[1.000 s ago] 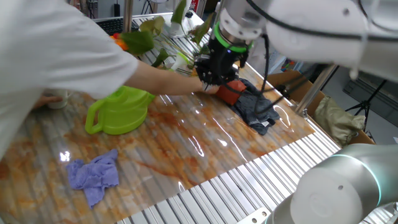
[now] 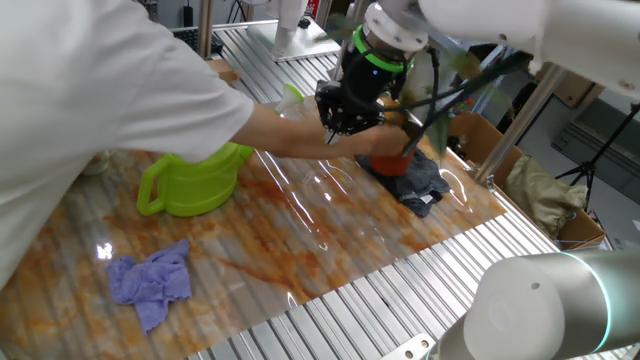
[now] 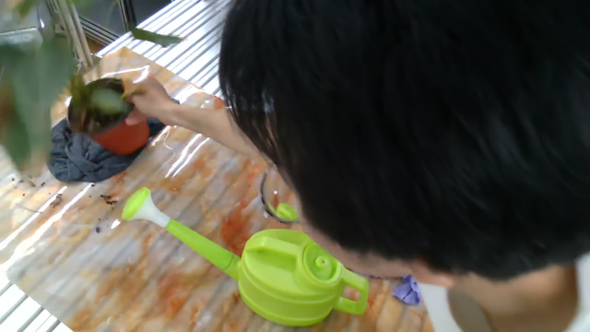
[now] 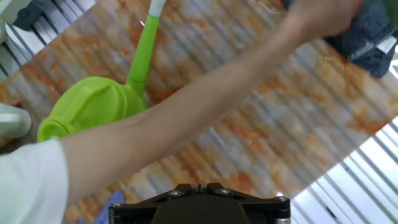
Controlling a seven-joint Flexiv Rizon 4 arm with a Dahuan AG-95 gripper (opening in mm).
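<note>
In exterior view 1 my gripper (image 2: 338, 118) hangs over the far part of the table, close to a person's forearm. Its black body (image 4: 199, 205) shows at the bottom of the wrist view; how its fingers stand is unclear. An orange-red plant pot (image 3: 123, 138) with dark soil is tilted in the person's hand (image 3: 152, 100), over a dark grey cloth (image 3: 78, 159). A lime-green watering can (image 3: 288, 281) stands upright on the table, its spout pointing toward the pot's side. The purple cloth (image 2: 150, 285) lies crumpled near the front left.
The person's arm (image 4: 180, 121) crosses the workspace below my gripper, and their head (image 3: 396, 120) blocks much of exterior view 2. Soil crumbs (image 3: 109, 199) lie near the grey cloth. The marbled sheet's front middle (image 2: 290, 270) is clear.
The person's hand and the pot have moved right over the grey cloth in exterior view 1, and the leaves have swung right. My arm has shifted slightly. The watering can and purple cloth stay put.
</note>
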